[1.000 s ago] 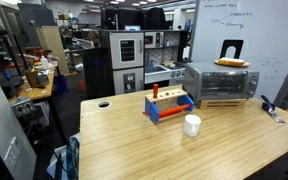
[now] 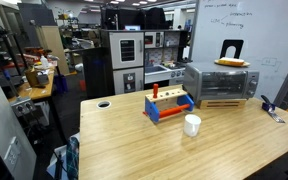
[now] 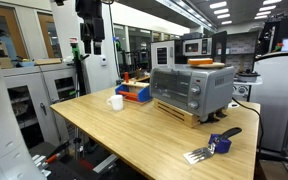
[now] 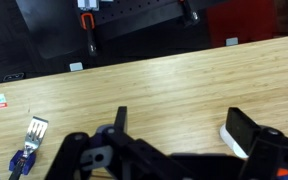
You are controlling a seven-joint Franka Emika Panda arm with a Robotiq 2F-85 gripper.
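My gripper is open above the wooden table, its dark fingers spread wide with nothing between them. In exterior view 2 the gripper (image 3: 92, 44) hangs high, pointing down, well clear of everything on the tabletop. A white mug (image 2: 192, 125) stands on the table in front of a blue rack (image 2: 154, 112) with a wooden top and red parts. From the wrist, the mug (image 4: 230, 138) shows at the right, partly covered by a finger. A spatula (image 3: 197, 155) lies beside a dark blue object (image 3: 220, 144) near the table's edge.
A silver toaster oven (image 2: 219, 82) rests on a wooden stand (image 3: 176, 114), with an orange-topped item (image 2: 231, 62) on its top. A small dark-ringed round item (image 2: 104, 105) lies near the table's far-left corner. The front and left of the tabletop (image 2: 124, 145) are otherwise bare.
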